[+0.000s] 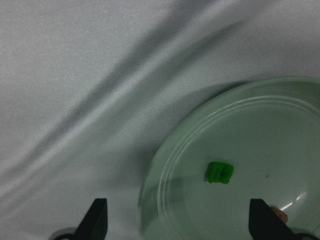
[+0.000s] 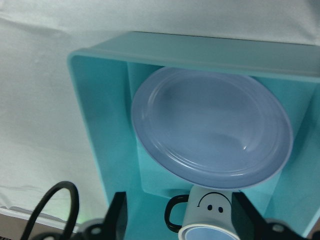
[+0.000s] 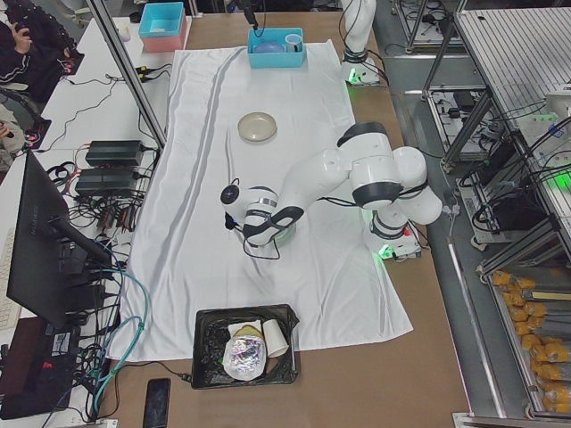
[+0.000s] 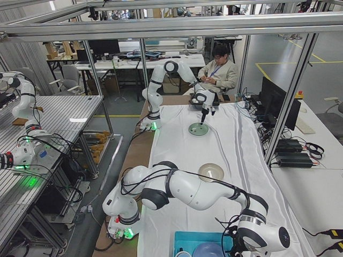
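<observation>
My left gripper stands open over the left edge of a green plate [image 1: 250,130], which holds a small green block [image 1: 220,172] and a brown piece [image 1: 279,214]. In the camera right view this gripper [image 4: 207,111] is at that plate. My right gripper is open above a turquoise bin [image 2: 102,105] holding a blue oval plate [image 2: 210,125] and a white mug [image 2: 205,210] with a smiling face and black handle, standing upright.
A beige plate [image 3: 257,127] sits on the white cloth between the arms. A black tray [image 3: 205,348] with foil-covered items is at one end. A monitor and cables line one side; a person sits behind the far arm.
</observation>
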